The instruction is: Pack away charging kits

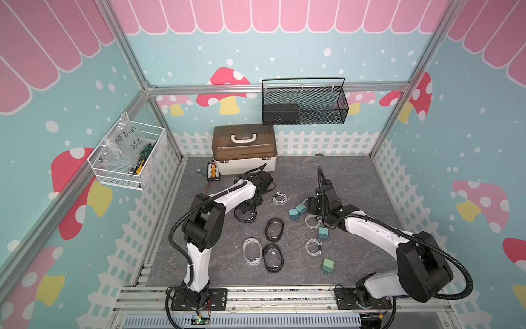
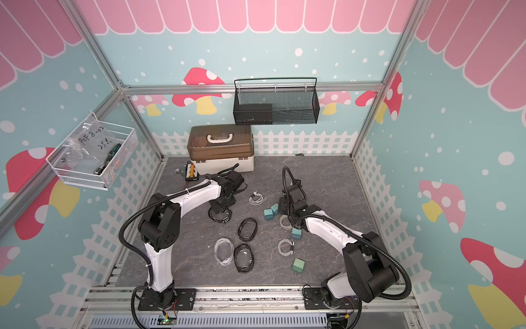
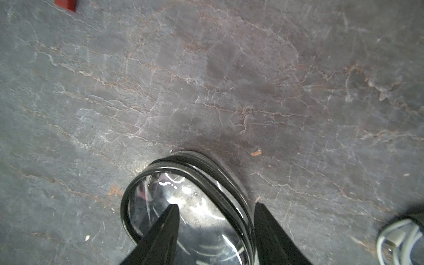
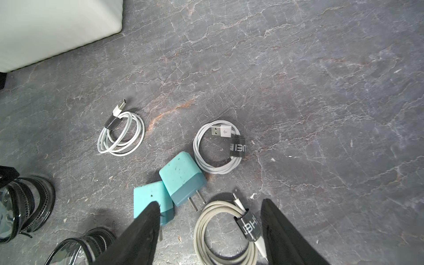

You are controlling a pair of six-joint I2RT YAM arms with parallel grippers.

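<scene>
Part open, my left gripper hangs over a black-rimmed clear pouch (image 3: 238, 220); the pouch's right rim shows between its fingers, and contact cannot be told. My right gripper is open and empty above a beige coiled cable (image 4: 201, 234). Two teal charger blocks (image 4: 183, 176) (image 4: 152, 198) sit left of that cable, touching each other. Two white coiled cables (image 4: 216, 167) (image 4: 119, 145) lie farther back. More black-rimmed pouches (image 1: 274, 229) (image 1: 272, 257) and a grey-rimmed ring (image 1: 252, 251) lie in the middle front. Another teal block (image 1: 323, 232) and a green one (image 1: 328, 265) are on the right.
A toolbox (image 1: 245, 149) with brown lid stands closed at the back left, a small box of orange items (image 1: 213, 170) beside it. A black wire basket (image 1: 323, 113) hangs on the back wall, a white one (image 1: 117, 177) on the left. Floor at the back right is bare.
</scene>
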